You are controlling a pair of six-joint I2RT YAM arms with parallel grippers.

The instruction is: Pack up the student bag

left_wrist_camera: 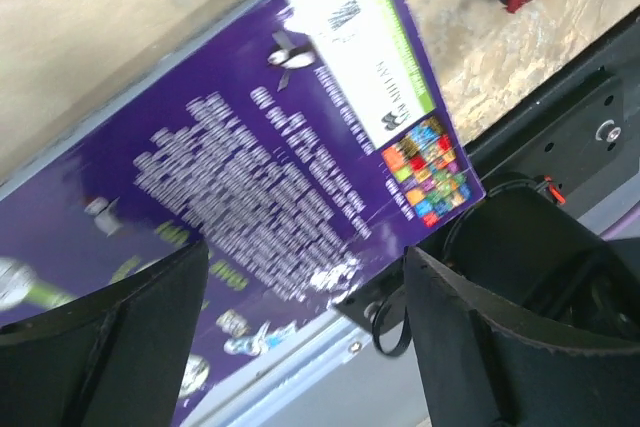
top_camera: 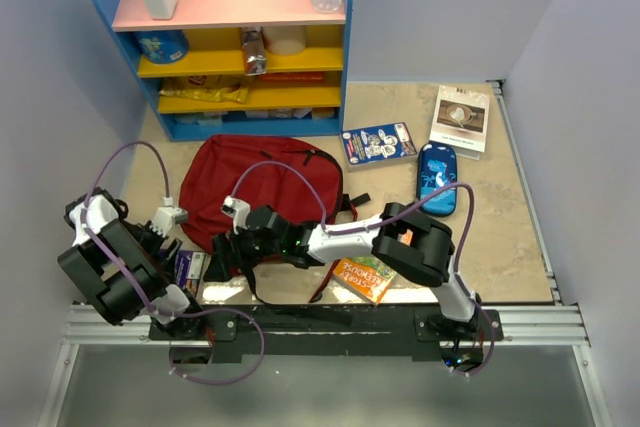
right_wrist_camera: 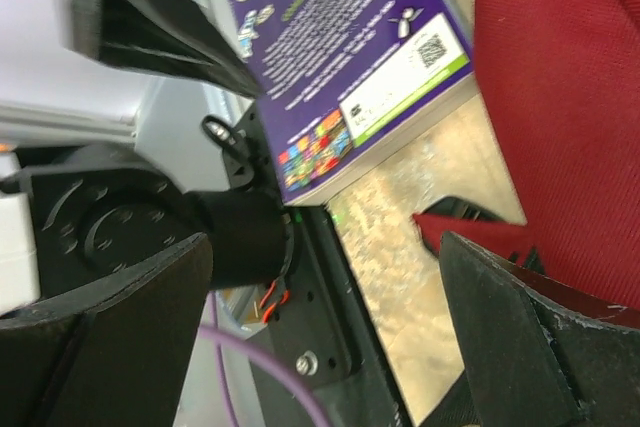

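A purple book [left_wrist_camera: 270, 167] lies flat at the table's front left, mostly hidden under the left arm in the top view. Right above it is my left gripper, fingers apart, with the book below the fingers. My right gripper is open and empty; it hangs at the lower left edge of the red bag, just right of the book. Spread flat in the middle is the red bag [top_camera: 265, 172], its black straps trailing toward the front. In the right wrist view the purple book [right_wrist_camera: 360, 57] shows beyond the fingers, beside the red cloth.
An orange and green book [top_camera: 368, 279] lies partly under the right arm. Toward the right are a blue comic-covered book [top_camera: 379, 144], a blue pencil case [top_camera: 437, 177] and a white booklet [top_camera: 461, 117]. A blue shelf [top_camera: 255, 125] stands behind the bag. The table's front right corner is bare.
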